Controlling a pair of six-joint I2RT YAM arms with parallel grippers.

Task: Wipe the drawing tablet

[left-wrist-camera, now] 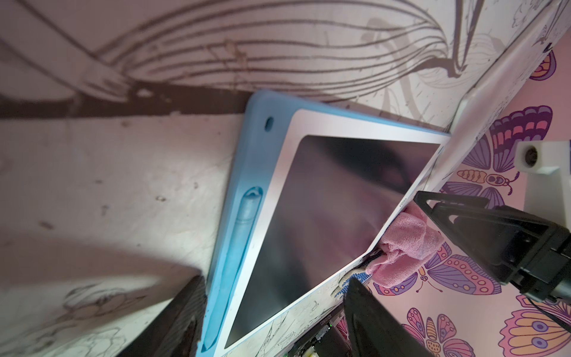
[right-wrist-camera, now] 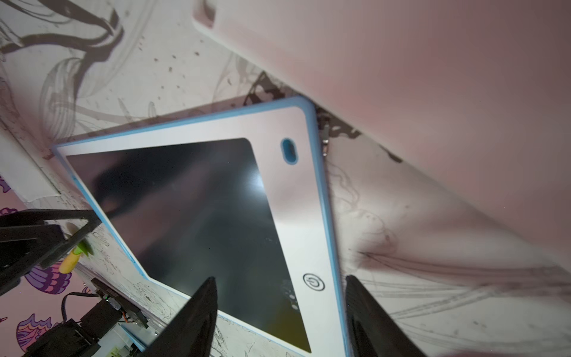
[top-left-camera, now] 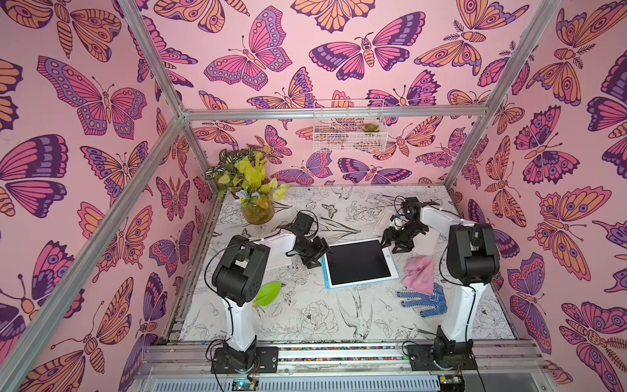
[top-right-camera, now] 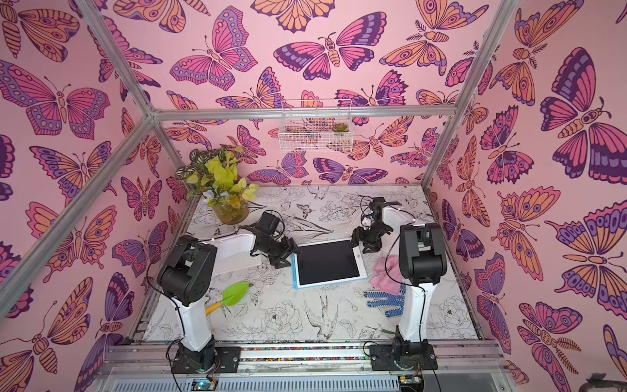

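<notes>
The drawing tablet (top-left-camera: 358,262), a dark screen in a white and blue frame, lies flat between my two arms. My left gripper is open at its left edge, where the blue stylus (left-wrist-camera: 241,238) sits in its slot. At the opposite end my right gripper stands part open, its fingers (right-wrist-camera: 193,318) apart on either side of the white border with the power button. Whether either gripper touches the tablet cannot be told. A crumpled pink cloth (top-left-camera: 419,273) rests on the table to the tablet's right, apart from both grippers.
A blue glove (top-left-camera: 424,302) lies in front of the cloth. On the left are a green-bladed trowel (top-right-camera: 233,294) and, farther back, a potted plant (top-left-camera: 258,207). The table (top-left-camera: 356,320) in front of the tablet is clear.
</notes>
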